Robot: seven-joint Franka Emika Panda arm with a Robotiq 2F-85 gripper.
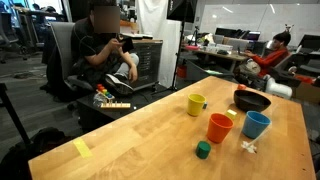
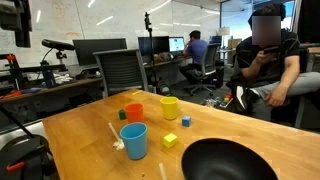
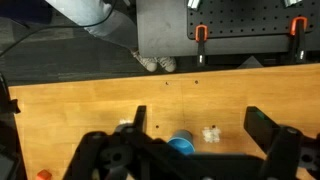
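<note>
My gripper stands open in the wrist view, its two dark fingers far apart with nothing held. Below it on the wooden table lies a blue cup (image 3: 182, 142), partly hidden by the gripper body, beside a small white crumpled thing (image 3: 211, 134). In exterior view 1, the blue cup (image 1: 256, 124) stands right of a red-orange cup (image 1: 219, 127), and a yellow mug (image 1: 196, 104) stands farther back. A black bowl (image 2: 228, 160) lies at the right front in exterior view 2. At that view's left edge, part of the dark arm (image 2: 18, 65) hangs above the table.
A green cylinder (image 1: 203, 149), a yellow block (image 2: 170, 140) and a small blue block (image 2: 187, 120) sit among the cups. The table's left half in exterior view 1 is largely bare, apart from a yellow note (image 1: 82, 147). A seated person (image 1: 104, 45) is beyond the table.
</note>
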